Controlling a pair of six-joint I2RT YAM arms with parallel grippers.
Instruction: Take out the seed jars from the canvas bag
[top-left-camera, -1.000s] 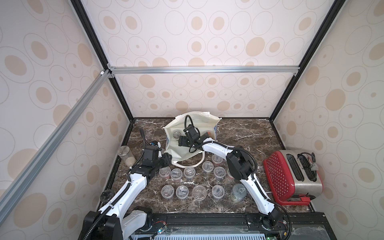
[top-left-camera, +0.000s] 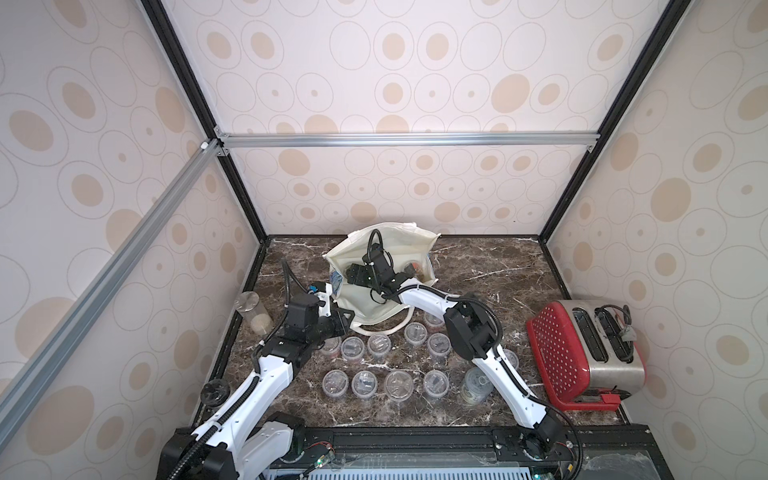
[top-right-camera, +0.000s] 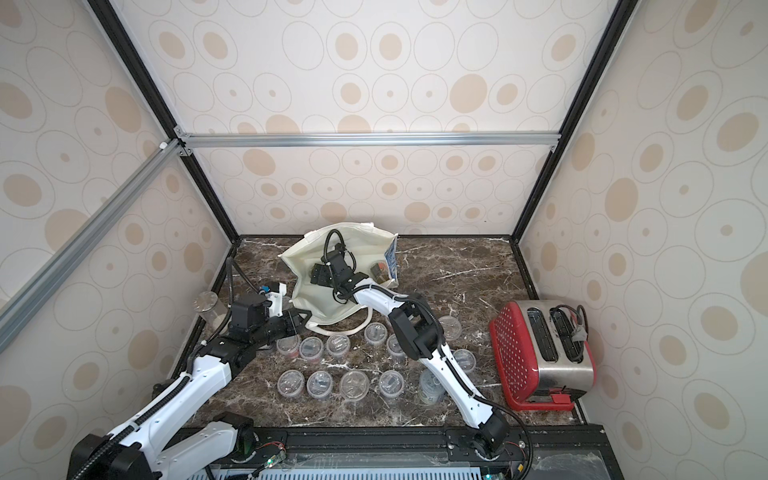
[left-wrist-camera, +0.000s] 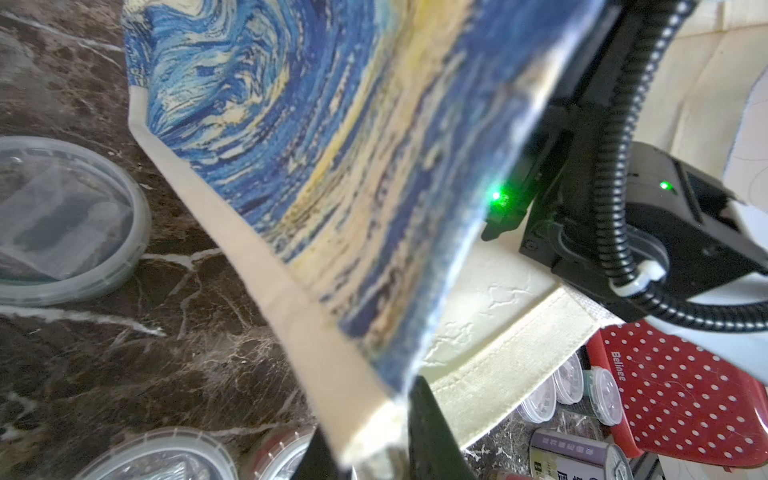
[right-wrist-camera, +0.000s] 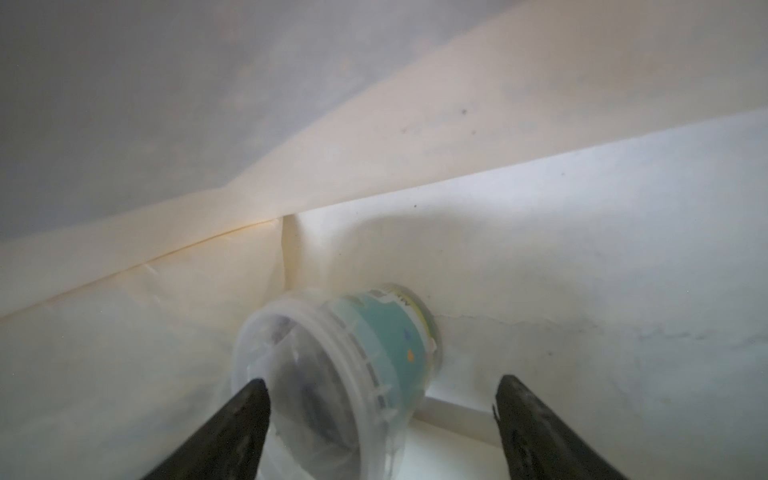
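The cream canvas bag (top-right-camera: 364, 232), printed blue on its outside, lies open at the back centre. My left gripper (top-left-camera: 340, 318) is shut on the bag's near left corner; the left wrist view shows its pale hem (left-wrist-camera: 272, 288) between the fingers. My right gripper (top-left-camera: 360, 276) reaches inside the bag. In the right wrist view its fingers stand open on either side below a clear-lidded jar with a teal label (right-wrist-camera: 384, 344), which lies tilted on the bag's lining. An orange item (top-left-camera: 416, 268) at the bag's right is partly hidden.
Several lidded jars (top-left-camera: 364, 384) stand in rows in front of the bag. A tall jar (top-left-camera: 254, 312) is at the left. A red and steel toaster (top-left-camera: 584, 352) stands at the right. The back right of the counter is clear.
My left gripper has moved slightly up and to the right with the bag's corner, which is shifted. My right gripper has shifted slightly left within the bag.
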